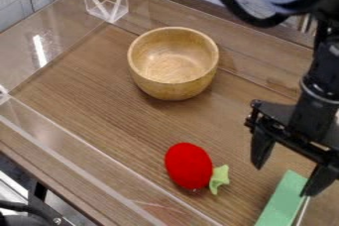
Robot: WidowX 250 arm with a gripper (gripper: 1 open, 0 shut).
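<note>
My black gripper [286, 149] hangs low at the right, open, over the upper end of a green flat object [281, 206] at the bottom right. A red object with a small green top [188, 166] lies to its left on the wooden table. A tan wooden bowl [172, 61] stands at the upper middle.
A clear plastic object [107, 4] sits at the back left by the table edge. The left of the table [93, 111] is mostly clear. A dark cable shows at the bottom left corner.
</note>
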